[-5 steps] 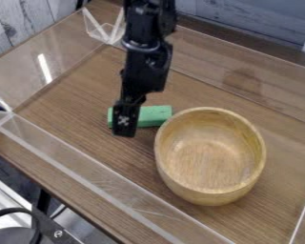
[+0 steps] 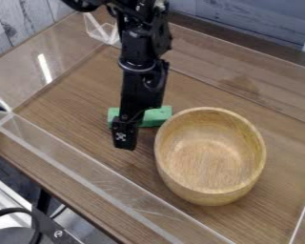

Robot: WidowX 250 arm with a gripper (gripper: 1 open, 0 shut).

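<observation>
My gripper (image 2: 132, 122) hangs upright at the middle of the view, its lower end low over the wooden table, in front of and partly over a green block (image 2: 155, 116). Whether its fingers are open or shut, or touch the block, I cannot tell. The block lies behind the gripper, left of a round wooden bowl (image 2: 210, 186), and is partly hidden by the gripper.
Clear tape or plastic strips (image 2: 66, 162) run along the table's left and front edges. Cables hang at the lower left, off the table. The table behind the block and to the right is otherwise free.
The gripper has shifted slightly lower and now covers more of the green block. The bowl looks unmoved.
</observation>
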